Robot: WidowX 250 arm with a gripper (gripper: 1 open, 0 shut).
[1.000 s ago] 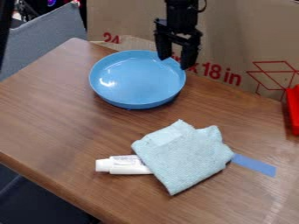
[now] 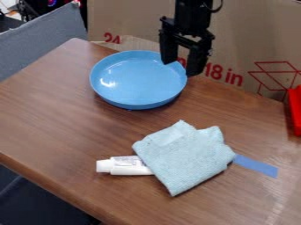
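My black gripper [image 2: 182, 54] hangs just behind the back rim of a blue plate [image 2: 135, 81], its fingers open, with nothing visible between them. In the lower middle of the wooden table a folded pale blue cloth [image 2: 184, 156] lies with a white tube [image 2: 122, 166] beside it on the left, the tube's right end against or under the cloth. A strip of blue tape [image 2: 256, 165] is stuck to the table right of the cloth.
A red object [image 2: 294, 111] is cut off at the right edge. A cardboard panel [image 2: 247, 35] stands along the back. The far left part of the wooden table [image 2: 47, 114] is clear.
My gripper now sits slightly lower than about a second ago. The plate, cloth and tube have not visibly moved.
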